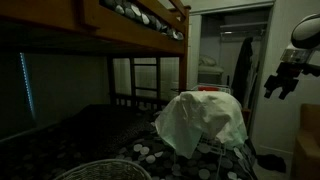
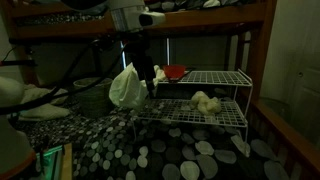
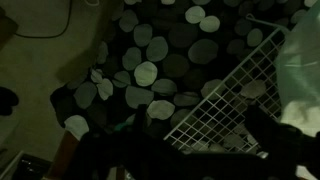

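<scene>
My gripper (image 1: 276, 91) hangs open in the air at the right of exterior view 1, apart from the white plastic bag (image 1: 200, 120). The bag is draped over one side of a white wire rack (image 2: 208, 78) standing on the bed. Exterior view 2 shows a crumpled pale item (image 2: 206, 103) on the rack's lower shelf and a red item (image 2: 173, 72) at its top left. In the dim wrist view, the rack's wire grid (image 3: 232, 100) lies below the dark fingers, with part of the bag (image 3: 299, 75) at the right edge. Nothing visible is held.
A dark bedspread with grey dots (image 2: 190, 160) covers the mattress. The wooden upper bunk (image 1: 130, 28) overhangs it, and a ladder (image 1: 146, 78) stands behind. A round woven basket (image 1: 103, 170) sits in front.
</scene>
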